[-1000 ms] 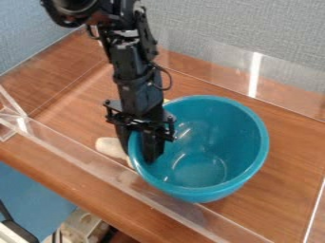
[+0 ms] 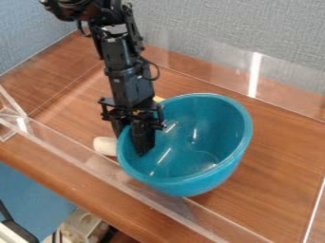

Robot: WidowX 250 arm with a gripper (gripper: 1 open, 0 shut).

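My black gripper [image 2: 137,131] reaches down at the left rim of a teal bowl [image 2: 203,157], its fingers over that rim; whether they are closed on it I cannot tell. A pale object [image 2: 106,146] lies just left of the bowl, partly hidden, and a small yellow bit shows behind the gripper.
The wooden surface [image 2: 273,161] is clear to the right and at the back left. Clear low walls [image 2: 254,76] line the back and front edges, with grey padded walls behind.
The gripper and bowl have moved a little to the left, and the bowl appears slightly more tilted.
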